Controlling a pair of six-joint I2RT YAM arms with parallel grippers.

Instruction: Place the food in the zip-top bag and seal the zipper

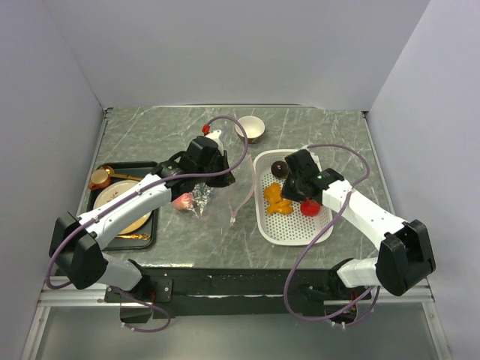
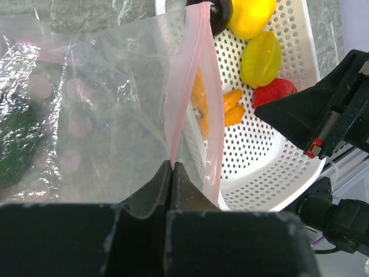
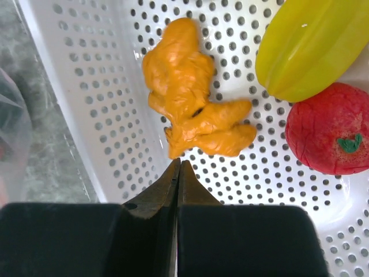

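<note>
A clear zip top bag [image 2: 86, 115] lies on the counter, its pink-edged mouth [image 2: 213, 115] facing the basket and parted. My left gripper is shut on the bag's rim at that mouth. Food shows through the plastic at the bag's far end, partly blurred by glare. In the right wrist view, an orange ginger-like piece [image 3: 184, 92] lies on the basket floor. Just short of it my right gripper is shut, fingertips together with nothing between them. Beside the orange piece sit a yellow star fruit [image 3: 308, 46] and a red tomato [image 3: 331, 130].
The white perforated basket [image 1: 262, 225] also holds an eggplant [image 2: 214, 14] and a yellow lemon-like fruit [image 2: 251, 16]. At the back stands a bowl [image 1: 250, 128]. A dark tray [image 1: 147, 244] with a plate is at the left.
</note>
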